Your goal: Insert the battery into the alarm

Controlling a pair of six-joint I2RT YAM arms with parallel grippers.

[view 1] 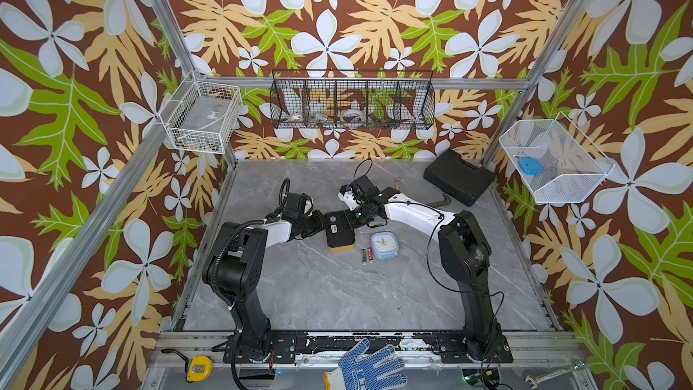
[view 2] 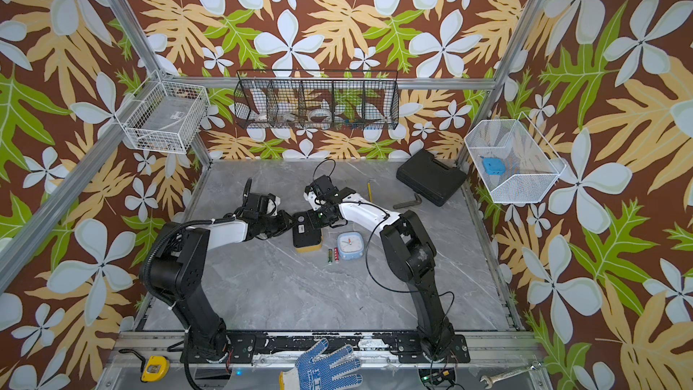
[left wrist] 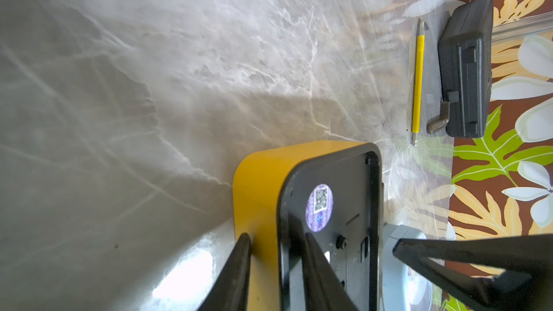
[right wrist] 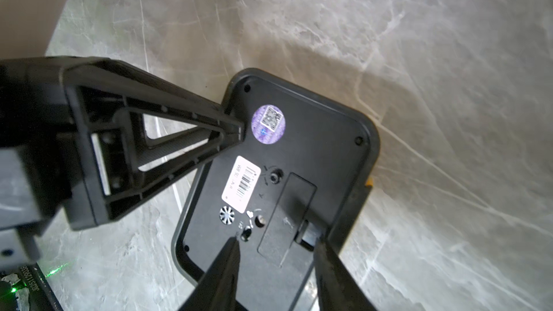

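Note:
A yellow alarm clock with a black back (view 1: pixel 339 229) lies face down mid-table, its battery compartment cover visible in the right wrist view (right wrist: pixel 286 213). My left gripper is at its left side, fingers part open around the edge; contact is unclear. My right gripper hangs over the back near the compartment, fingers apart with nothing held visible. Two batteries (view 1: pixel 366 255), green and red, lie just in front, beside a light-blue clock (view 1: pixel 384 244).
A black case (view 1: pixel 458 177) lies at the back right, with a yellow hex key (left wrist: pixel 418 80) and a grey tool (view 2: pixel 405 202) near it. Wire baskets hang on the frame. The front of the table between the arms is clear.

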